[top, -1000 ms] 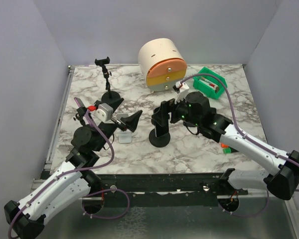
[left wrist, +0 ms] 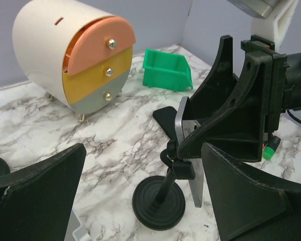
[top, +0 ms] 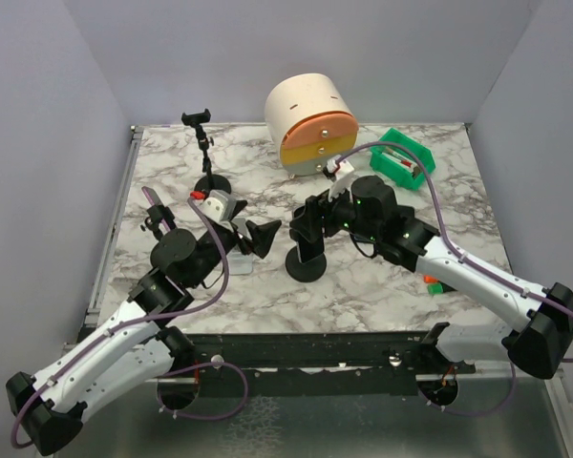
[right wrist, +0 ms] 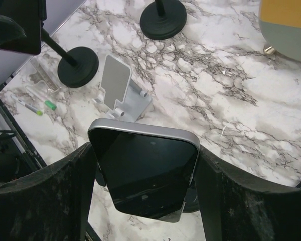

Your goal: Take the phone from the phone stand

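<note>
A phone with a silver edge is held upright in the black stand, whose round base (top: 306, 269) rests mid-table; the clamp (left wrist: 183, 169) shows in the left wrist view. My right gripper (top: 312, 215) is around the phone's upper part, fingers on either side; whether they grip it is unclear. My left gripper (top: 256, 218) stands open to the left of the stand, facing it, with nothing between its fingers.
At the back are a white drum with coloured drawers (top: 310, 124) and a green bin (top: 401, 153). Another black stand (top: 213, 183) is back left, a small grey stand (right wrist: 120, 90) behind the left gripper. Coloured objects lie right.
My left gripper has moved a little to the right, toward the phone stand. The right gripper has barely moved around the phone.
</note>
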